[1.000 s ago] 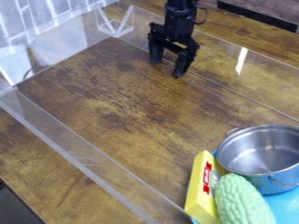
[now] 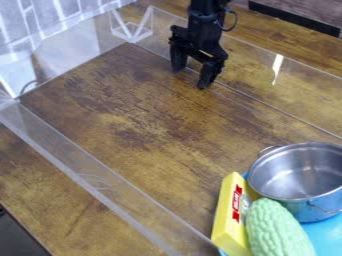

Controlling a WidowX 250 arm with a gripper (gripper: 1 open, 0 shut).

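Note:
My black gripper [image 2: 198,62] is at the top centre, low over the far part of the wooden tray floor [image 2: 134,120], inside the clear-walled enclosure. Its two finger assemblies point down at the bare wood. I see no object between them, and the gripper is open.
At the bottom right, a metal pot [image 2: 297,180], a yellow box [image 2: 231,215] and a green corn-like item [image 2: 278,232] sit on a blue surface. Clear walls [image 2: 80,180] border the tray. The middle of the wooden floor is empty.
The gripper has stayed almost still over the last second, with no clear change in its shape. The pot, box and green item have not moved.

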